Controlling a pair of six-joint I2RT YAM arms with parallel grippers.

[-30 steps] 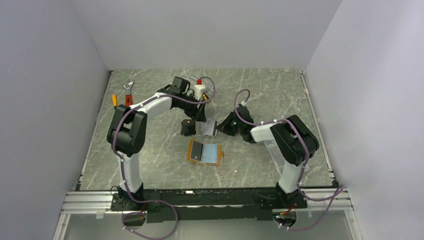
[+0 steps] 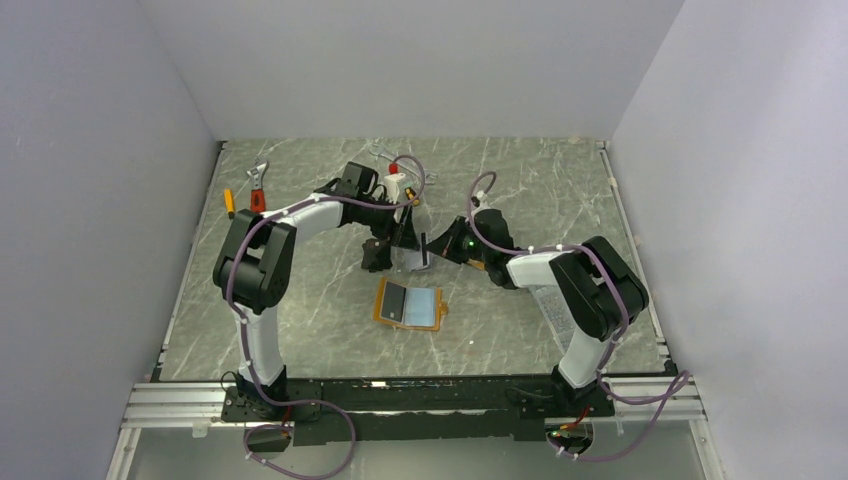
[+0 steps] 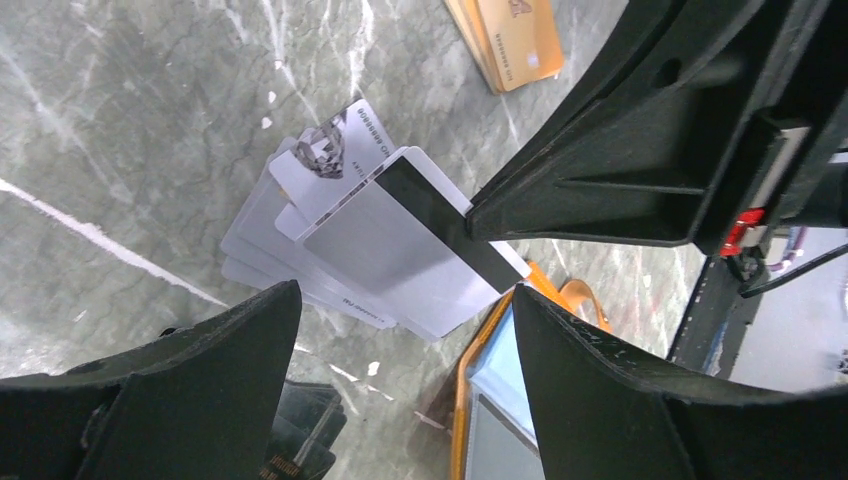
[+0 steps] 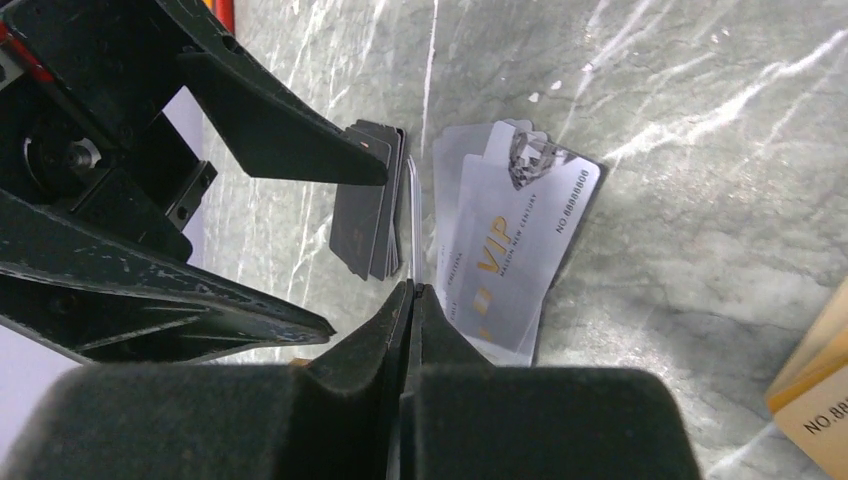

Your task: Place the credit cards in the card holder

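My right gripper is shut on a thin white card with a black stripe (image 3: 415, 235), held edge-up above loose silver-white cards (image 4: 505, 240) on the table. It may be more than one card. My left gripper is open, its two fingertips apart and facing the held card's free side; in the right wrist view they end just short of the card's edge. The open tan card holder (image 2: 410, 306), with a grey and a light-blue inner panel, lies nearer the front. Its edge (image 3: 462, 410) also shows in the left wrist view.
A pile of black cards (image 4: 365, 200) lies left of the silver ones. Gold cards (image 3: 518, 45) rest beneath the right arm. Red-handled pliers (image 2: 257, 190) and a yellow tool (image 2: 229, 203) are at far left. Table front right of the holder is clear.
The right gripper has moved slightly left with the striped card, which now stands more upright. The left gripper has come slightly forward toward it.
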